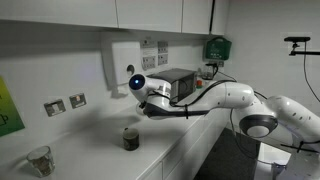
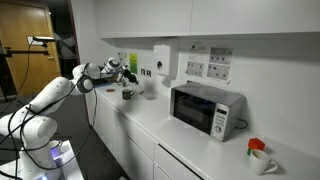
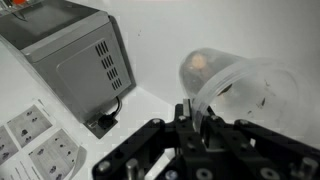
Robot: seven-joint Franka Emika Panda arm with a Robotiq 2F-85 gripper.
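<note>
My gripper is shut on the wall of a clear, see-through container point(image 3: 232, 75), whose pale curved rim crosses the wrist view. The container's far part lies over the white background, and its full shape is hard to make out. In the first exterior view my gripper point(image 1: 143, 104) hangs above the white counter point(image 1: 95, 148), close to the wall. A dark cup point(image 1: 131, 140) stands on the counter below it, apart from it. At the left end of the counter is a grey, shiny cup point(image 1: 41, 160).
A microwave point(image 2: 208, 112) stands against the wall. White cabinets point(image 2: 240, 18) hang above the counter. A white mug point(image 2: 261, 162) and a red object point(image 2: 257, 145) sit at its other end. Between the dark and grey cups the counter is clear.
</note>
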